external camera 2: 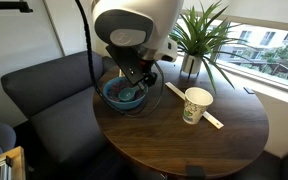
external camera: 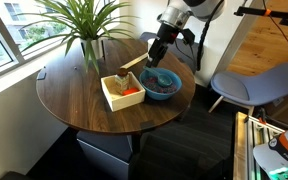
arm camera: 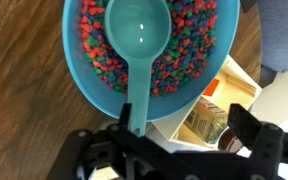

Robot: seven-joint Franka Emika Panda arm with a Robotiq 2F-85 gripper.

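Note:
A blue bowl point(external camera: 161, 90) filled with small red, blue and green pieces stands on the round table. A teal spoon point(arm camera: 139, 70) lies in it, its scoop on the pieces and its handle point(arm camera: 140, 100) reaching over the rim. Above the bowl is my gripper, open, with nothing held between its fingers. The handle's lower part runs close to the left finger point(arm camera: 104, 150) in the wrist view and is partly hidden there. In exterior view 2 the gripper point(external camera 2: 137, 76) hangs just over the bowl point(external camera 2: 111, 96).
Beside the bowl stands a white box point(external camera: 123, 99) with a bottle point(external camera: 122, 75) and something orange inside. A patterned paper cup point(external camera 2: 196, 105) and a pale strip point(external camera 2: 208, 117) are on the table point(external camera 2: 194, 145). A potted plant point(external camera: 87, 20) stands behind. The table's left side is clear.

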